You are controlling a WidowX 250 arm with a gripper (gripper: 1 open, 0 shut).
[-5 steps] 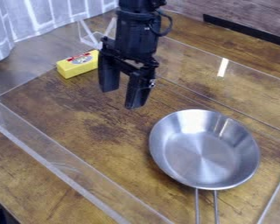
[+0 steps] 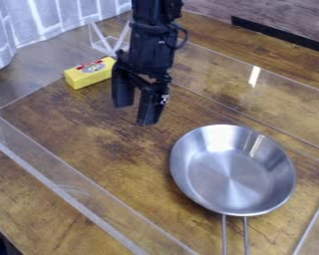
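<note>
My black gripper (image 2: 136,100) hangs over the middle of the wooden table, open, with nothing visible between its fingers. Behind it to the left lies a yellow box (image 2: 88,75) with red printing on top. A steel pan (image 2: 231,164) rests on the right front, its long handle pointing toward the near edge.
The wooden table (image 2: 96,174) is clear in the front left and at the back right. A translucent curtain or sheet (image 2: 23,30) hangs at the back left, and the table's left side has a clear edge strip.
My gripper has shifted slightly left and down in the view. The box and pan have stayed put.
</note>
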